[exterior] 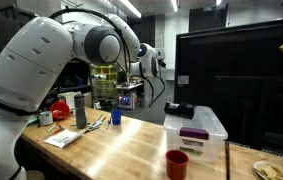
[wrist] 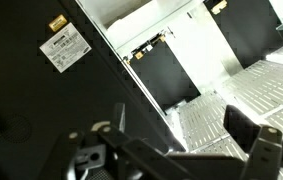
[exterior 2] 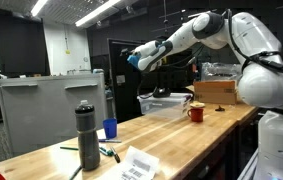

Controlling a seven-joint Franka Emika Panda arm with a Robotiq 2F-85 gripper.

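Note:
My gripper is raised high above the far side of the table. In the wrist view its two dark fingers stand wide apart, with nothing between them. On the table are a red mug (exterior: pixel 177 164) at the front, a blue cup (exterior: pixel 116 117) further back, and a clear lidded bin (exterior: pixel 211 125) at the right. A black object (exterior: pixel 181 110) and a purple-and-white box (exterior: pixel 194 133) are at the bin. None of these is near the gripper.
A tall grey bottle (exterior 2: pixel 87 137), a white paper (exterior 2: pixel 138 163) and pens or tools lie at one end of the table. A plate of food (exterior: pixel 274 170) is at the right. A black panel (exterior: pixel 226 75) rises behind the bin. The table's middle is bare.

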